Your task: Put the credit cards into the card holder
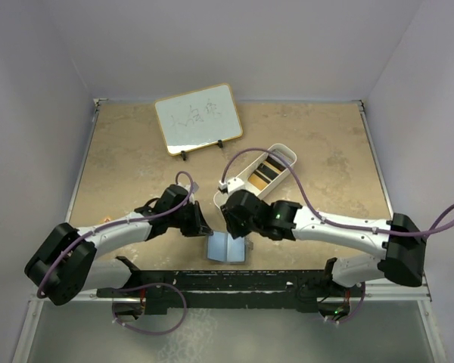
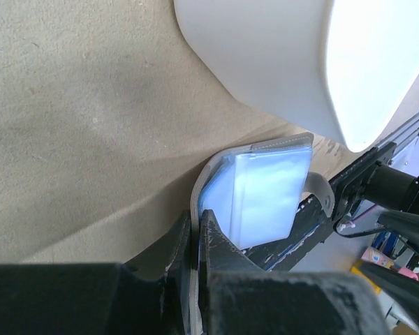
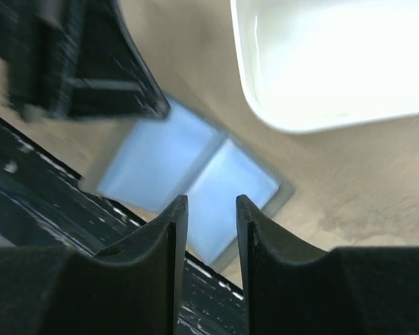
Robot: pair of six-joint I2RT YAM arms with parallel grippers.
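The card holder [image 1: 227, 248], pale blue with grey edges, lies open at the front of the table. My left gripper is shut on its grey edge, seen thin between the fingers in the left wrist view. My right gripper hangs above the holder in the right wrist view, its fingers part open with nothing seen between them. Cards in gold, black and silver [image 1: 265, 170] lie in the white tray [image 1: 286, 151] behind the right arm.
A whiteboard [image 1: 198, 119] on black feet lies at the back left. The tray's near end sits close behind the holder. The table's right and left sides are mostly clear.
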